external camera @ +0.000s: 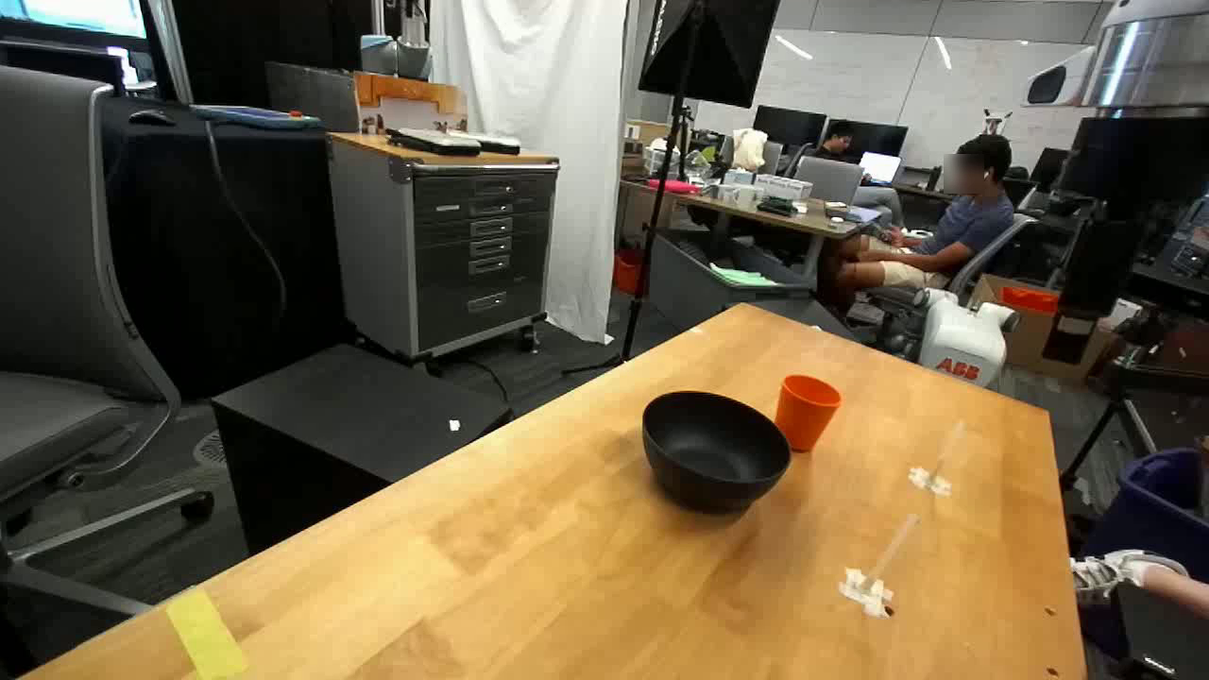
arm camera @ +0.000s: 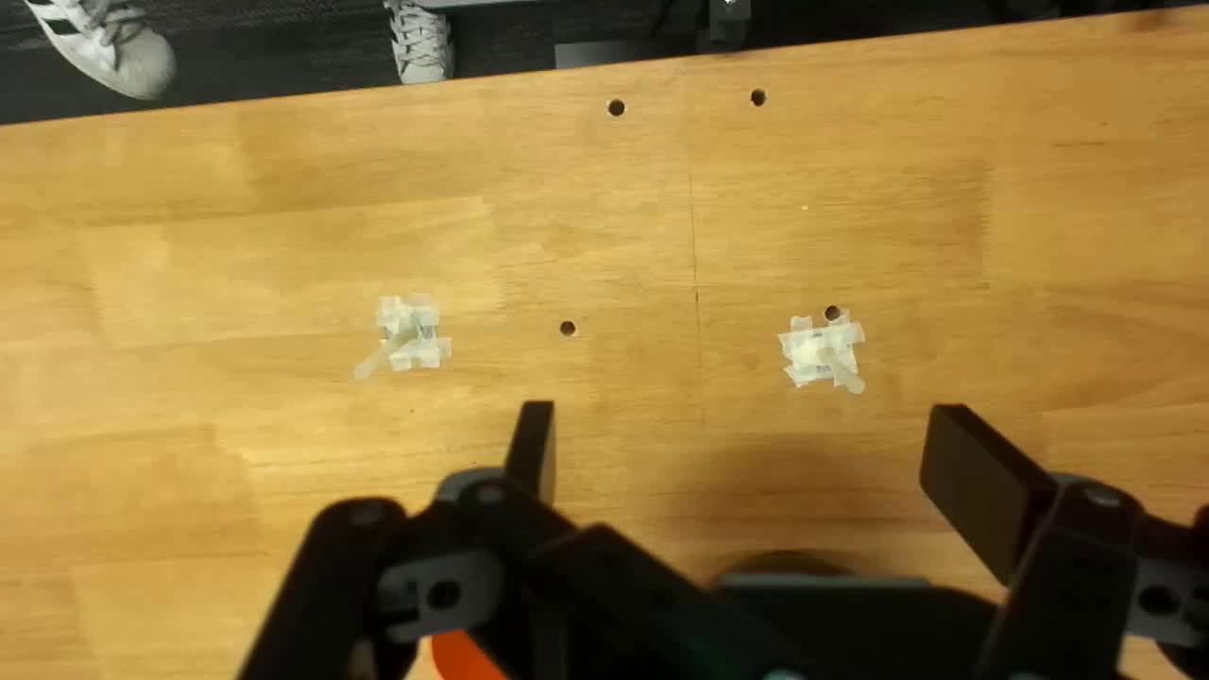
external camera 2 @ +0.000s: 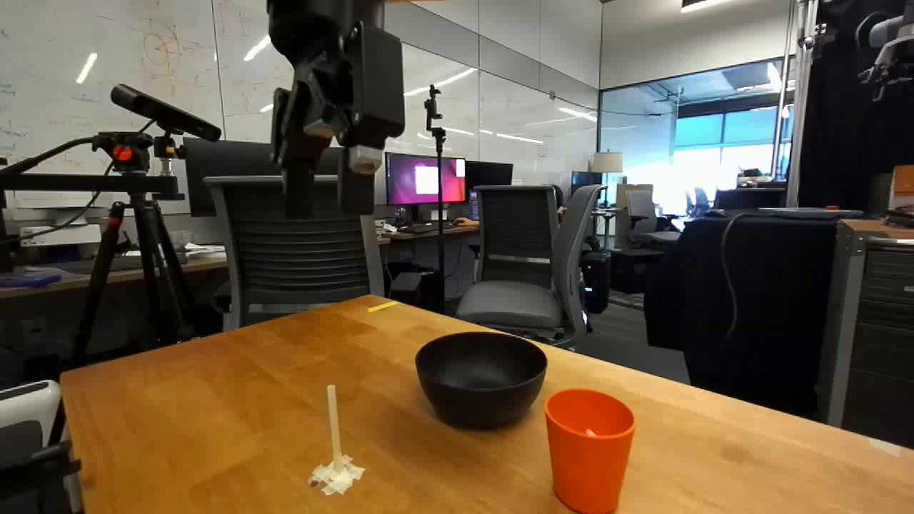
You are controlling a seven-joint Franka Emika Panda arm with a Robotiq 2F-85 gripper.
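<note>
High above the table hangs my gripper (external camera 2: 330, 201), open, its two fingers apart with only air between them. In the wrist view the gripper looks down on bare wood. A black bowl (external camera: 716, 448) rests upright on the table, just beside an orange cup (external camera: 807, 414). From the second exterior view the cup (external camera 2: 591, 454) stands upright in front of the bowl (external camera 2: 480, 385), with something small and pale inside it. Two thin pale sticks rise from white tape patches: one stick (external camera: 893, 551) nearer, the other stick (external camera: 949, 449) farther. The gripper mostly covers bowl and cup in the wrist view.
The wooden table (external camera: 544, 533) is clear on its left half apart from a yellow tape strip (external camera: 208, 635). Several small holes dot the wood near one edge. Chairs, a tool cabinet (external camera: 482, 249) and a tripod (external camera 2: 146, 231) stand off the table.
</note>
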